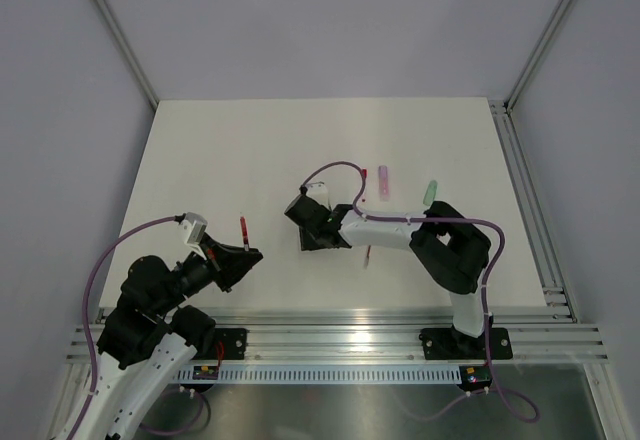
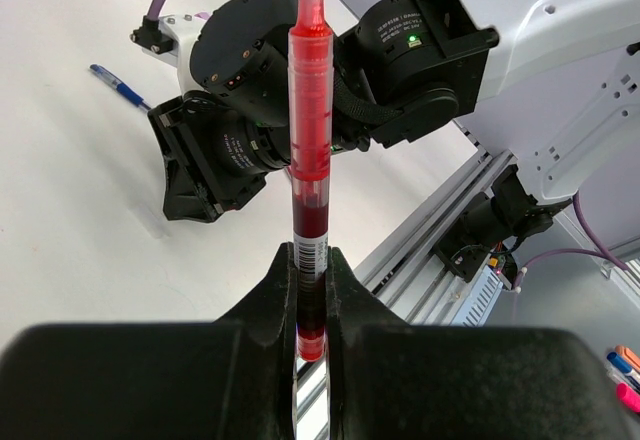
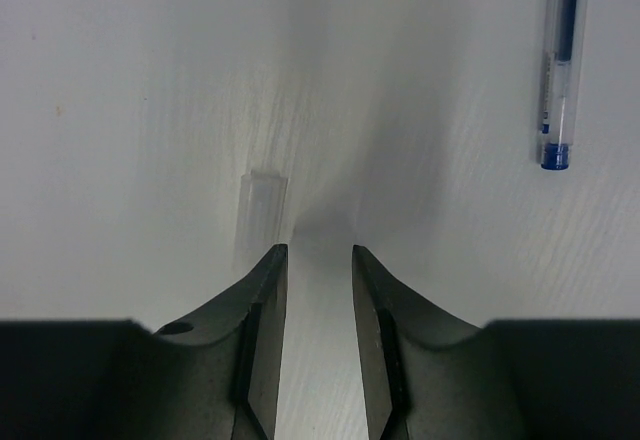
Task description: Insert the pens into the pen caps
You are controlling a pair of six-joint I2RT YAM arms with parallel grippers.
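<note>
My left gripper is shut on a red pen (image 2: pixel 311 120), held upright with its tip up, at the lower left of the table. My right gripper is open, low over the table, with a short clear cap (image 3: pixel 261 210) lying just beyond its left finger. A blue pen (image 3: pixel 561 80) lies to the upper right in the right wrist view. In the top view a pink piece (image 1: pixel 383 183) and a green piece (image 1: pixel 430 192) lie to the right, near red-tipped items partly hidden by the right arm.
The white table (image 1: pixel 220 150) is clear across its back and left. Metal rails (image 1: pixel 530 210) edge it at the right and front. The right arm covers the middle of the table.
</note>
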